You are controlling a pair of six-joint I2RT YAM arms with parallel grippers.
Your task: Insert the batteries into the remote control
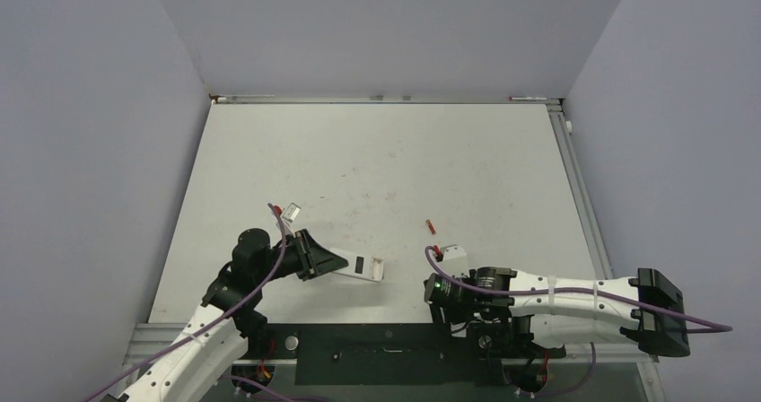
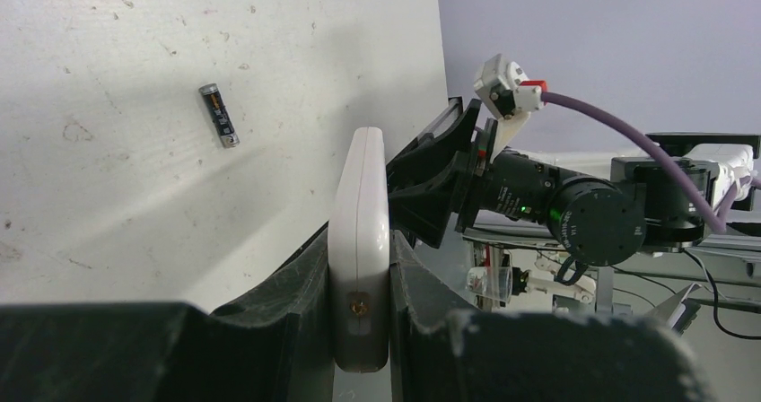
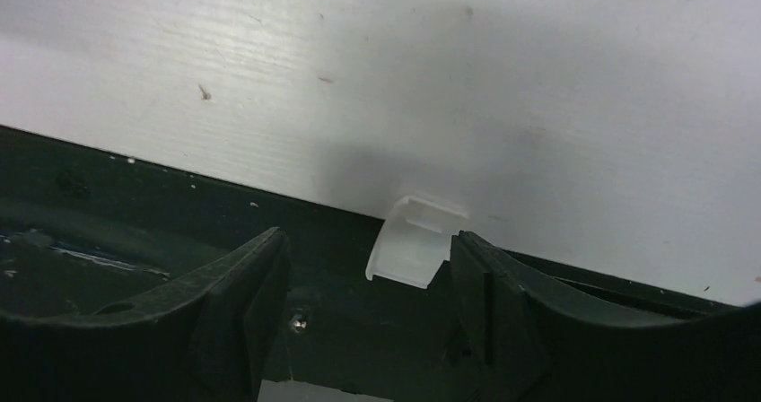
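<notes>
In the top view the white remote (image 1: 363, 266) is held above the table by my left gripper (image 1: 334, 260), which is shut on it. The left wrist view shows the remote (image 2: 361, 196) edge-on, clamped between the dark fingers. A single battery (image 2: 219, 115), orange in the top view, lies on the table. My right gripper stands open over the table's front edge. Between its fingertips, closer to the right one, appears a small white cover (image 3: 415, 248) overhanging the dark strip. Whether finger and cover touch, I cannot tell.
The dark strip (image 1: 341, 357) runs along the table's front edge. The white tabletop (image 1: 359, 151) is clear across its back. The right arm (image 3: 538, 330) shows only its fingers in its own view.
</notes>
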